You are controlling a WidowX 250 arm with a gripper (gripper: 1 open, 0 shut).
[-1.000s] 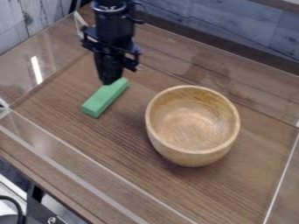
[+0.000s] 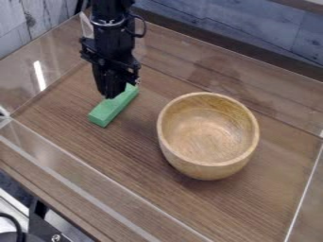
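A green rectangular block (image 2: 111,109) lies flat and angled on the wooden table, left of centre. The black gripper (image 2: 116,77) hangs from the top of the view, just above the far end of the block; whether its fingers are open or shut is hard to make out. A large light wooden bowl (image 2: 207,132) sits to the right of the block, empty.
The wooden table (image 2: 161,203) has free room in front, behind and at the far right. A grey wall stands at the top left, and dark cabling is at the bottom left edge.
The gripper has moved left and lower in the view, nearer the green block. The block and bowl look unmoved.
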